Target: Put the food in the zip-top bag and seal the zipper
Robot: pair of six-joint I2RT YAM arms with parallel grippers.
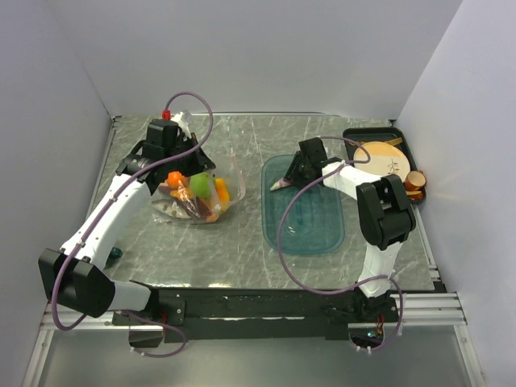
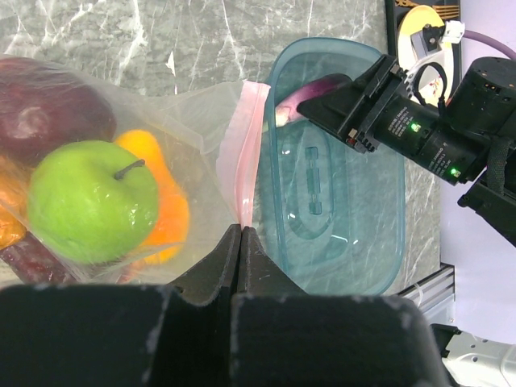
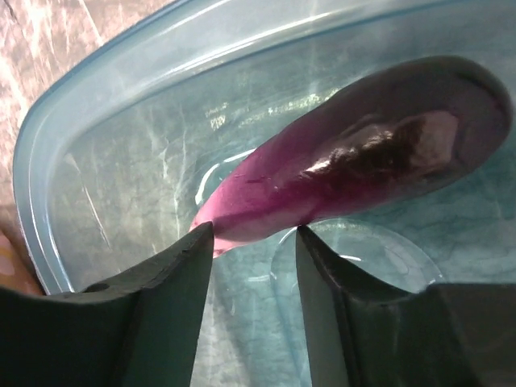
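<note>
The clear zip bag [image 1: 169, 211] lies on the left of the table with a green apple [image 2: 93, 201], an orange pepper [image 2: 165, 205] and other food inside. Its pink zipper strip [image 2: 239, 149] ends at the tips of my left gripper, which is shut on that edge. A purple eggplant [image 3: 355, 153] rests in the blue container [image 1: 306, 234]. Over its narrower end, my right gripper has its fingers apart, one on each side of the eggplant's tip. Whether either finger touches it, I cannot tell.
At the back right stands a black tray [image 1: 348, 137] holding a round board [image 1: 379, 161] and a brown item [image 1: 415, 180]. Bare table shows between the bag and the container. A purple cable [image 1: 282, 250] crosses the container's left side.
</note>
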